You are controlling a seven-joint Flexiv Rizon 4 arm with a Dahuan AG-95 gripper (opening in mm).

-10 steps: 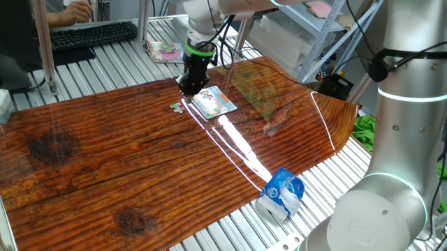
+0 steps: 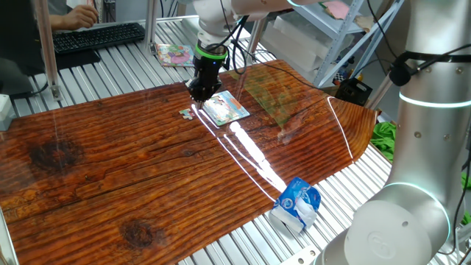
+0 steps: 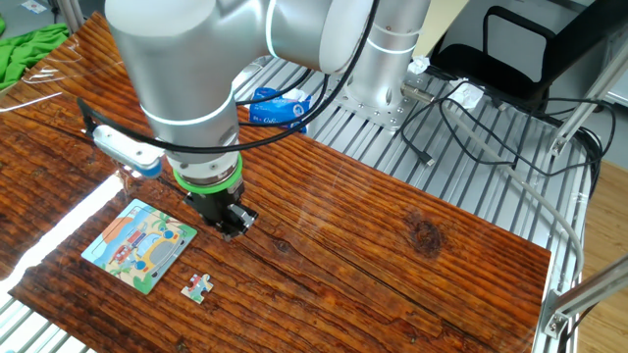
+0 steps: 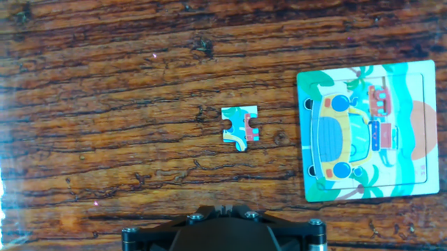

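Observation:
A small loose jigsaw piece [image 4: 240, 128], coloured white, teal, red and yellow, lies on the brown wooden tabletop near the middle of the wrist view. To its right in that view, with bare wood between, is a square puzzle board [image 4: 370, 132] picturing a yellow car on a beach. My gripper [image 3: 237, 224] hangs above the table close to both, pointing down and touching neither. Along the bottom of the wrist view its two sides meet, closed, and nothing shows between them. In exterior view 1 the gripper [image 2: 199, 99] partly covers the board's far left corner.
A blue-and-white soft pack [image 2: 296, 205] rests at the tabletop's edge, on the slatted metal frame. Another colourful board [image 2: 175, 55] lies on the slats beyond the wood. A person's hand [image 2: 73, 17] is by a keyboard [image 2: 99, 38]. Much of the wooden surface is bare.

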